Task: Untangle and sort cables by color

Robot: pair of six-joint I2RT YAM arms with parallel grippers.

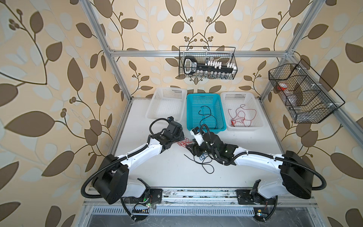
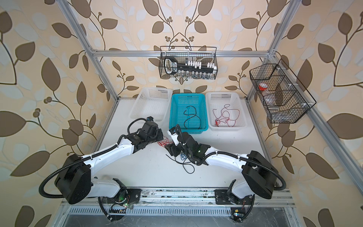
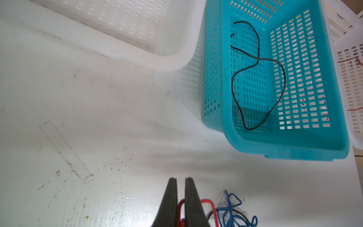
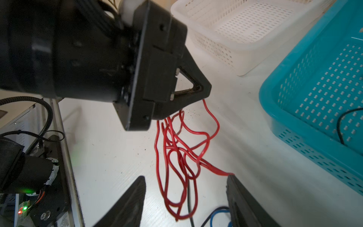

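Observation:
My left gripper is shut on a tangle of red cable [image 4: 181, 158], which dangles in loops below its fingers in the right wrist view. My right gripper faces that tangle from close by, its fingers apart on either side of the hanging loops. Blue cable [image 3: 230, 211] and black cable [image 1: 209, 170] lie on the table below. A black cable [image 1: 204, 113] rests in the teal basket [image 3: 226, 128], and a red cable [image 1: 242, 113] in the white right basket [image 1: 257, 124].
An empty white basket [image 1: 166, 102] stands at the back left. Wire racks hang on the back and right walls [image 1: 208, 62]. The table's left and front are mostly clear.

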